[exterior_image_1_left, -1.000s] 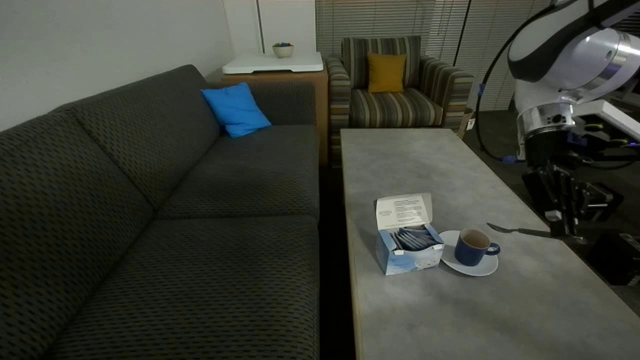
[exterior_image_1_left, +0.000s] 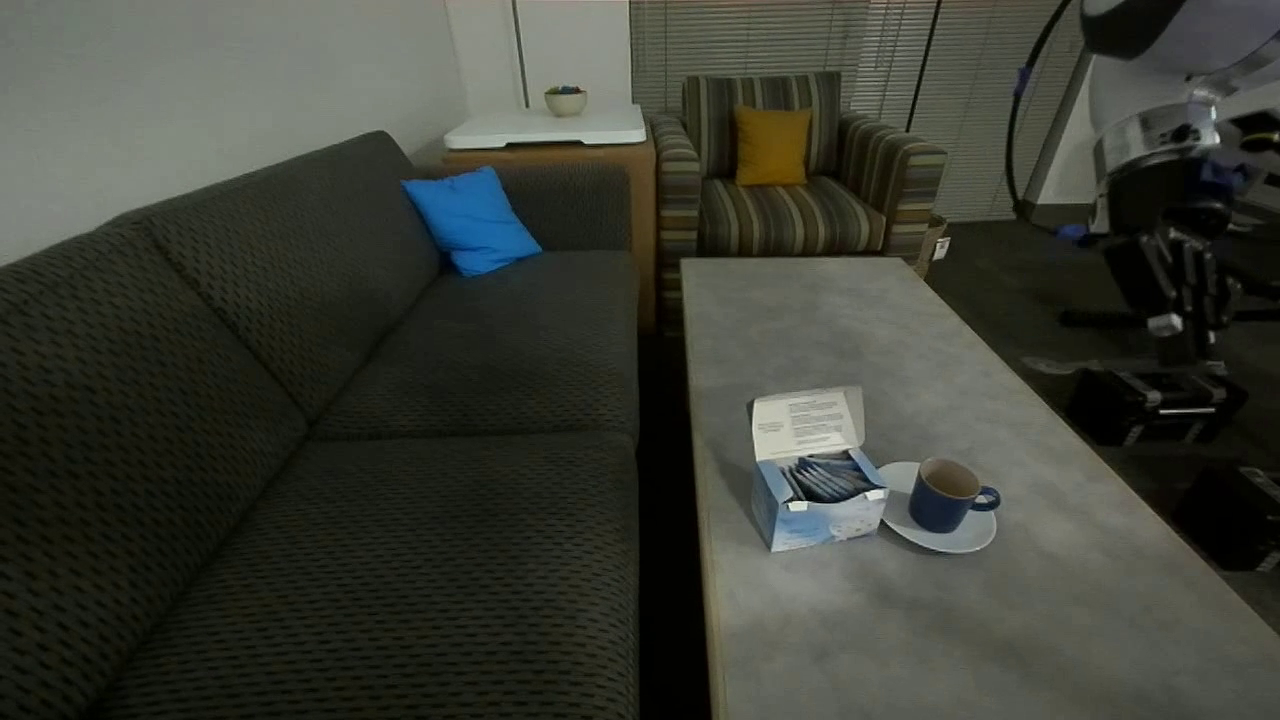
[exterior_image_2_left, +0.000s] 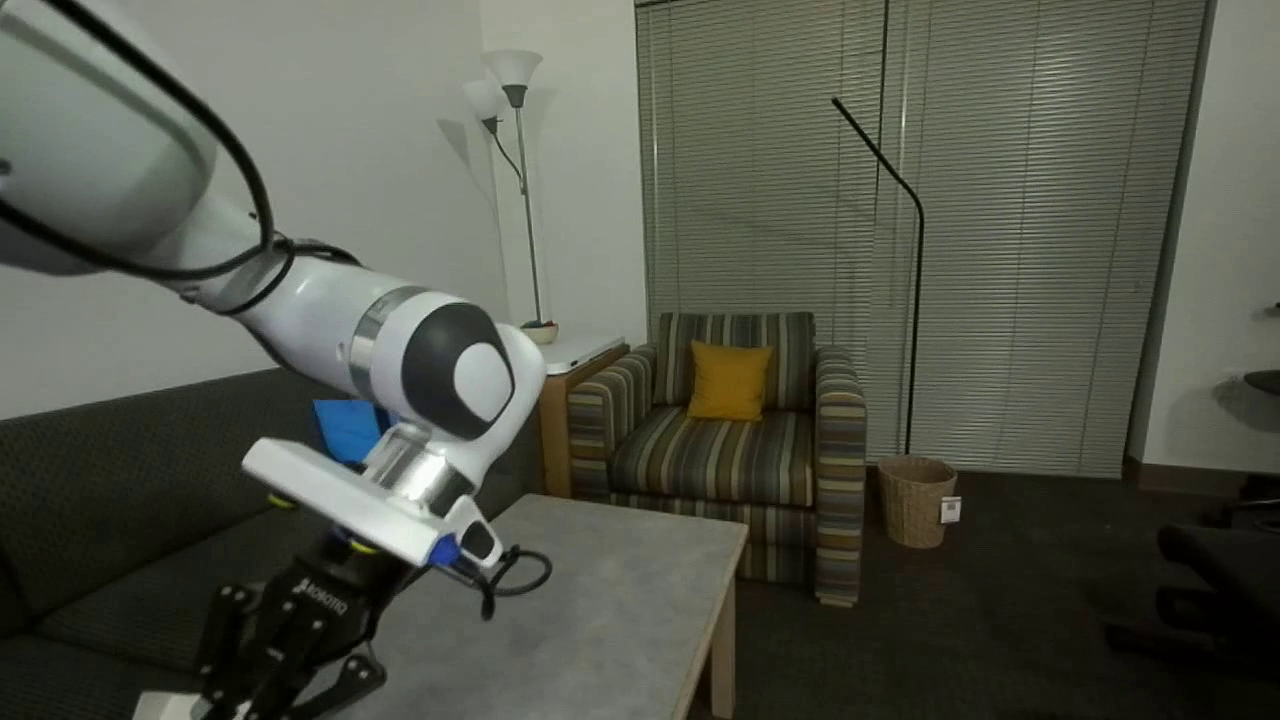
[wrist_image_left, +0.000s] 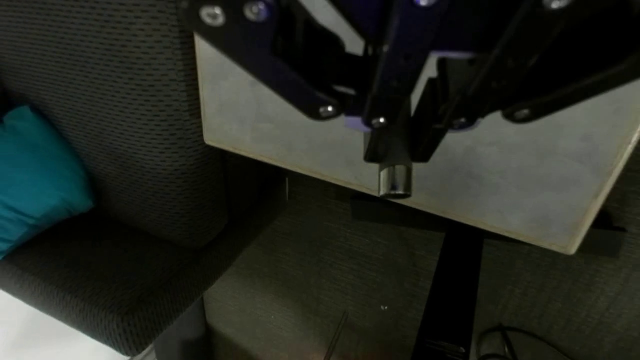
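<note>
A fork-like utensil with a dark handle is held in my gripper, whose fingers are shut on the handle. In the wrist view the metal end of the utensil (wrist_image_left: 394, 182) sticks out past the fingers. Its pale head shows faintly left of the gripper (exterior_image_1_left: 1182, 336) in the first exterior view, up off the table's right edge. A blue mug (exterior_image_1_left: 942, 498) stands on a white saucer (exterior_image_1_left: 960, 540) on the grey table (exterior_image_1_left: 816, 324). Touching or nearly touching the saucer is an open light-blue box (exterior_image_1_left: 822, 522) of sachets.
A dark sofa (exterior_image_1_left: 480, 504) with a blue pillow (exterior_image_1_left: 474, 222) runs along the table's left. Beyond the far end stands a striped armchair (exterior_image_2_left: 744, 456) with a yellow cushion (exterior_image_2_left: 729, 382). Much of the tabletop is bare. Dark cases (exterior_image_1_left: 1158, 402) sit on the floor to the right.
The utensil has left the tabletop and is up in my gripper. The arm has moved up and to the right in the first exterior view. Mug, saucer and box have not moved.
</note>
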